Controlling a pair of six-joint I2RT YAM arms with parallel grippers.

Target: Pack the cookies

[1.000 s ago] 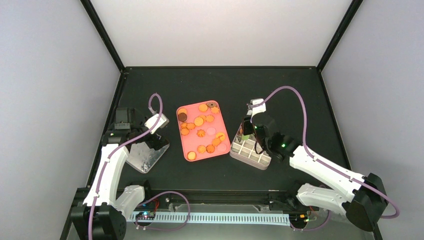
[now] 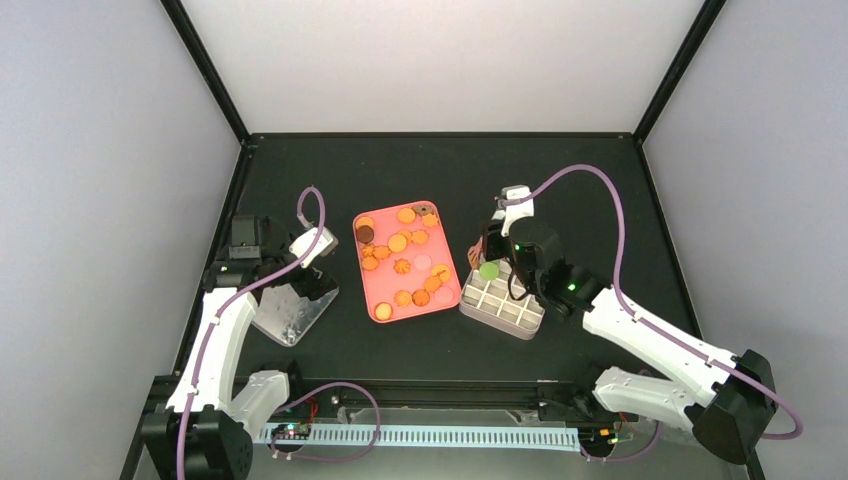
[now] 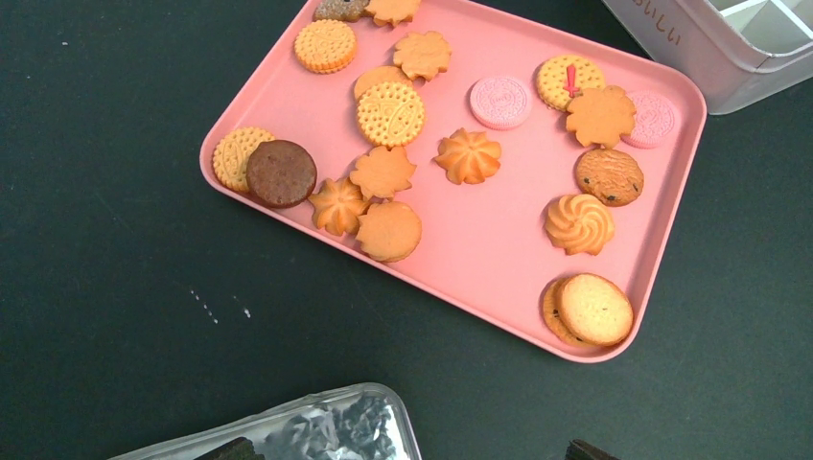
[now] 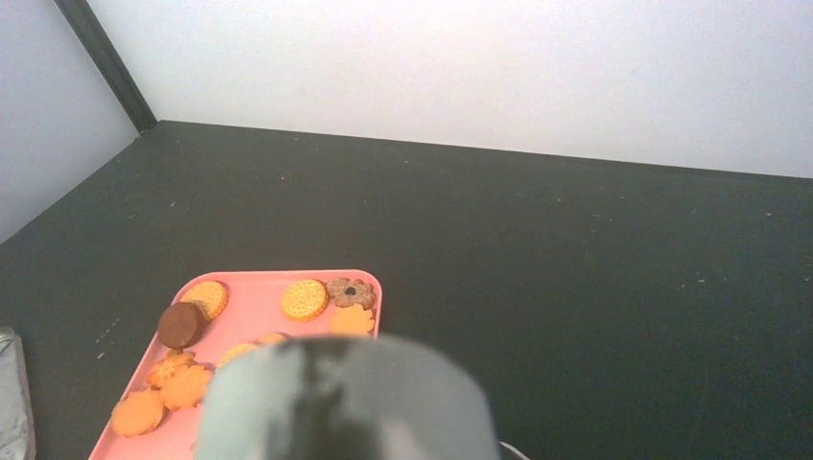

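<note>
A pink tray point(image 2: 385, 290) holds assorted cookies: a chocolate one point(image 3: 281, 173), pink ones point(image 3: 499, 102), star shapes and round biscuits. To its right sits a divided white box point(image 2: 500, 310) with a green round item point(image 2: 489, 270) in it. My right gripper point(image 2: 490, 245) hangs over this box's back end; its fingers are hidden in the top view and blurred in the right wrist view. My left gripper is over the foil tray at left, fingertips apart at the bottom of its wrist view, nothing between them.
The foil tray point(image 2: 285, 325) lies left of the pink tray, partly under the left arm. Dark table is clear behind the pink tray and to the right of the box.
The right arm has risen and shifted slightly toward the back, exposing more of the green item. The left arm and trays are unchanged.
</note>
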